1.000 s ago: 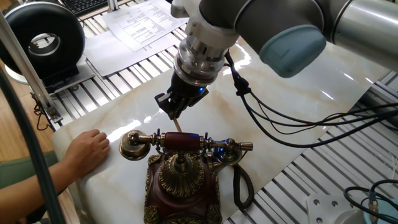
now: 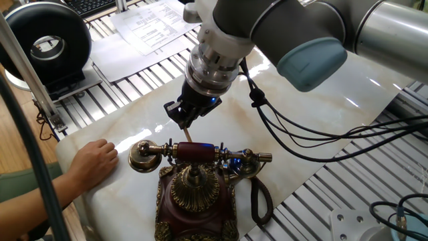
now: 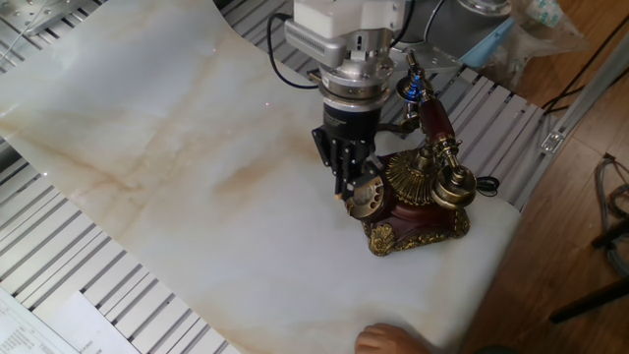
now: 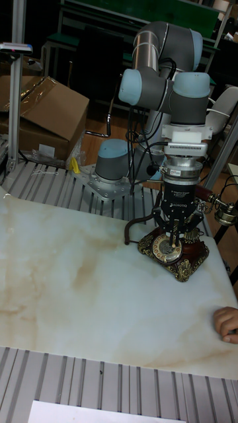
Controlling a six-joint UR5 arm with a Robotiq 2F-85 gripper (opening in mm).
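Note:
An antique-style telephone in dark red and brass [image 2: 194, 189] sits on the marbled sheet, its handset [image 2: 195, 152] across the cradle. Its round dial [image 3: 368, 202] faces my gripper [image 3: 342, 189], which points down right in front of it. From the fingers protrudes a thin light-brown stick [image 2: 188, 134], apparently clamped between the fingers. The stick's lower end is hidden behind the handset in the first exterior view. In the third exterior view, the gripper [image 4: 174, 240] overlaps the dial [image 4: 165, 251]; whether the stick touches it I cannot tell.
A person's hand [image 2: 97, 161] rests on the sheet beside the telephone. The coiled handset cord [image 2: 262, 202] loops at the telephone's other side. Black cables [image 2: 294, 137] hang from the arm. Wide bare marbled surface [image 3: 187, 187] lies away from the telephone.
My gripper and the stick have shifted very slightly left in the first exterior view, and the arm's blue-capped joint sits a little lower. The telephone and the hand look unmoved.

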